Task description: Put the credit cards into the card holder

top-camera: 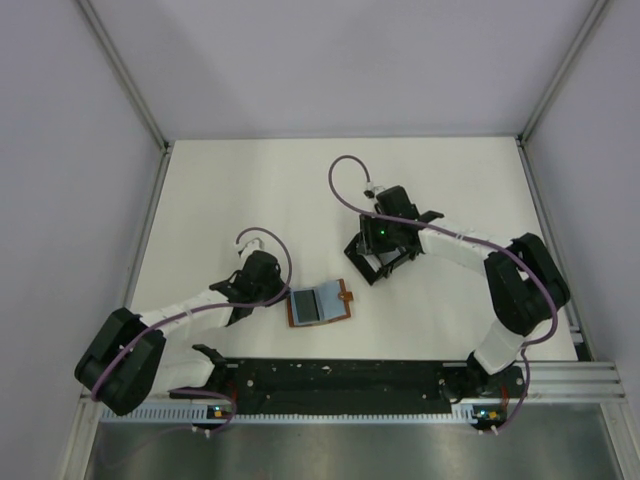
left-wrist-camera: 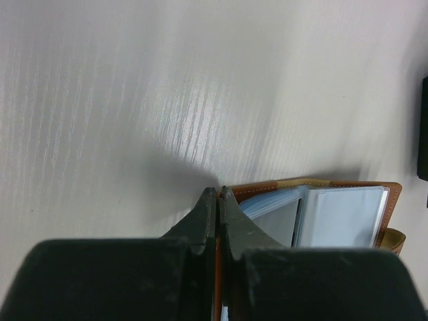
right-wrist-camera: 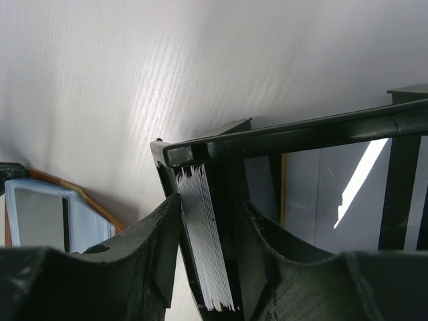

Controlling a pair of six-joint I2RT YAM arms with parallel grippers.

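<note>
A brown leather card holder with blue lining lies open at the middle front; in the left wrist view it is partly behind my left gripper, which is shut at its left edge. My right gripper is at a black case right of the holder, with a stack of white card edges along its end. The right fingers are part open at that stack; whether they grip a card cannot be made out.
The table is clear behind the holder and to the right front. Walls edge the table at back and sides.
</note>
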